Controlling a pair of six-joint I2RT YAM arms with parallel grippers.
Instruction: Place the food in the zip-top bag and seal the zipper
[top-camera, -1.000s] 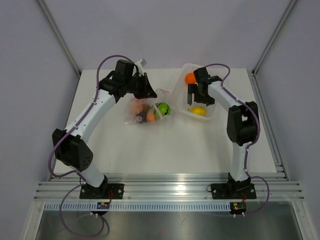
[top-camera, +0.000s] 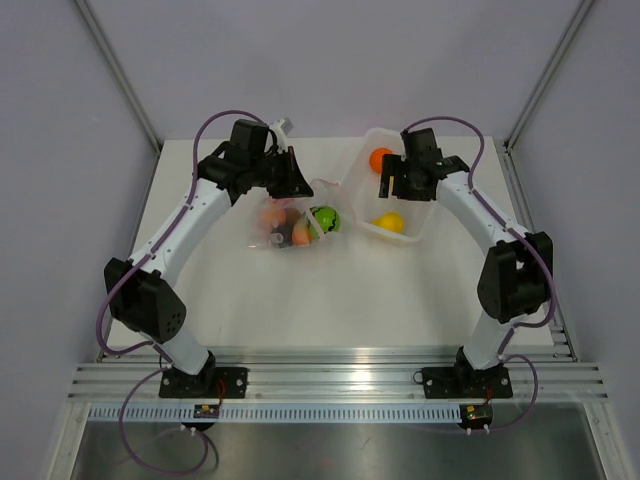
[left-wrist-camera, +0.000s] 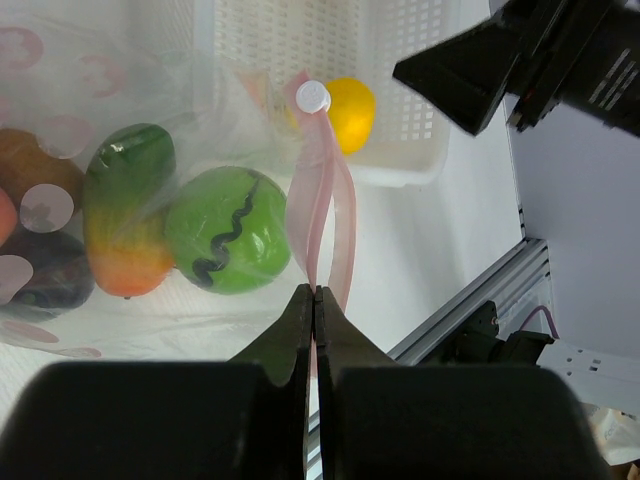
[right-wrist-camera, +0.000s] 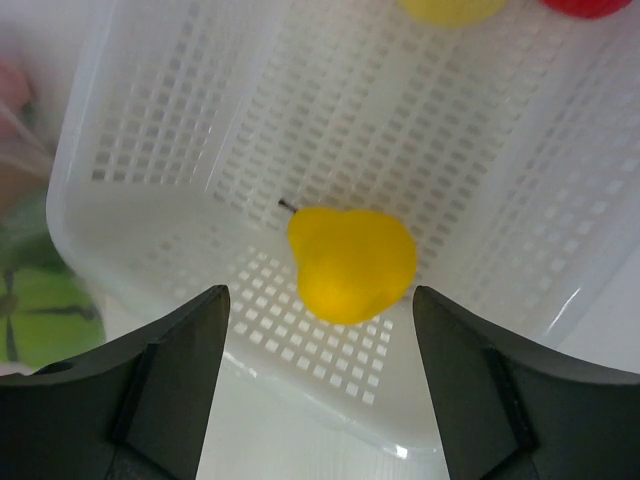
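Observation:
The clear zip top bag (top-camera: 262, 238) lies left of centre with several foods inside, among them a green melon (left-wrist-camera: 228, 230) and a mango-like fruit (left-wrist-camera: 125, 225). Its pink zipper edge (left-wrist-camera: 322, 190), with a white slider (left-wrist-camera: 312, 96), runs down to my left gripper, which is shut on that edge. A yellow pear (right-wrist-camera: 352, 262) rests in the white basket (right-wrist-camera: 75, 190), stem toward the upper left. Over it, my right gripper is spread open, fingers apart from the pear, nothing held between them.
Farther back in the basket sit an orange food (top-camera: 380, 160) and, in the right wrist view, a yellow one (right-wrist-camera: 452, 8) and a red one (right-wrist-camera: 588, 4). The basket's near wall stands close to the bag's mouth. The table front (top-camera: 330, 310) is clear.
My right gripper was nearer the pear about a second ago; now it is higher. The pear has shifted slightly left since a second ago. The left arm stays still.

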